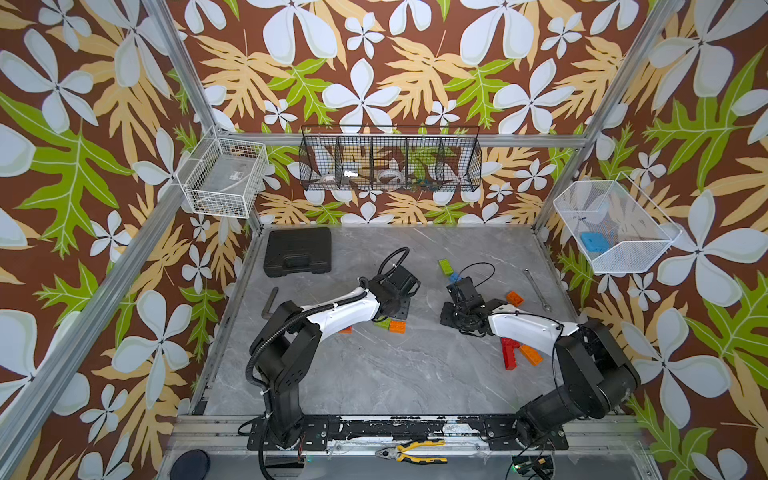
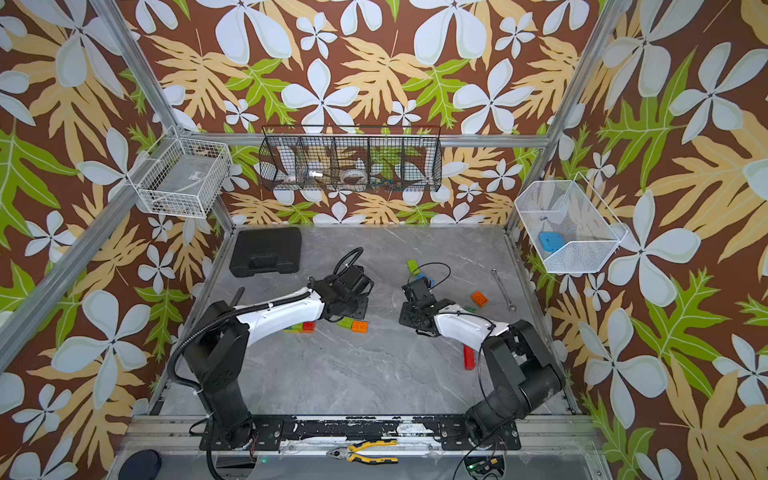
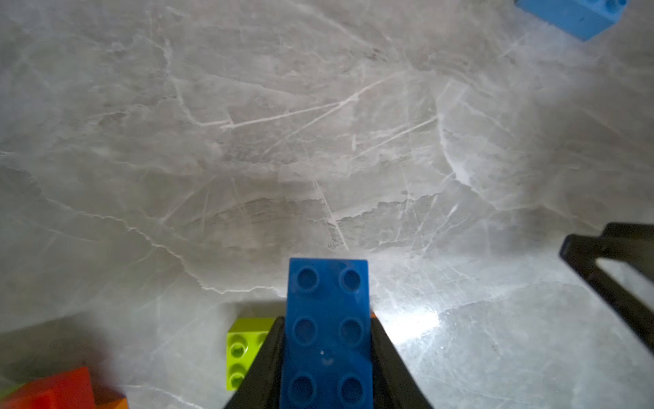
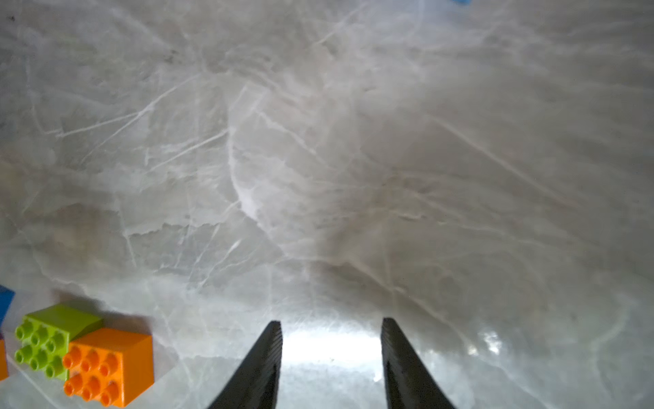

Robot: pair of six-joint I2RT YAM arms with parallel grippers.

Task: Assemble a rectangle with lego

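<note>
A blue brick (image 3: 327,300) sits between the fingers of my left gripper, which is shut on it, its studs facing the wrist camera. Below lies a lime brick touching an orange brick (image 4: 115,368), best seen in the right wrist view. A red brick (image 3: 62,391) is at the lower left of the left wrist view. My right gripper is open over bare table, nothing between its fingertips. One of its dark fingers (image 3: 623,293) enters the left wrist view from the right.
Loose bricks lie around the right arm: lime (image 1: 445,267), light blue (image 3: 575,15), orange (image 1: 514,297) and red (image 1: 509,354). A wrench (image 1: 537,290) is at the right edge, a black case (image 1: 297,250) back left. Between the grippers the table is bare.
</note>
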